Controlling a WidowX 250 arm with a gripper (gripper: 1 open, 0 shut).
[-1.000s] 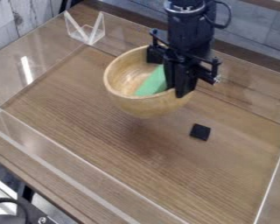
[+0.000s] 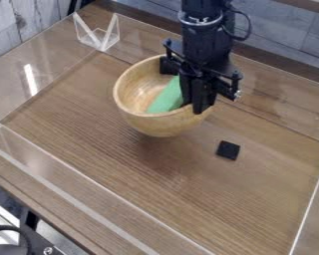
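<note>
A tan bowl [image 2: 149,120] with a green object [image 2: 166,97] inside is in the centre, slightly tilted. The black gripper [image 2: 195,100] hangs over the bowl's right side, its fingers at or by the rim. It looks shut; whether the thin rim is between the fingers is hard to tell.
A small black block [image 2: 229,150] lies on the wooden table [image 2: 123,199] to the right of the bowl. A clear plastic object [image 2: 99,35] is at the back left. The front and left of the table are clear.
The arm and gripper have shifted slightly left, and the bowl has moved a little left with them.
</note>
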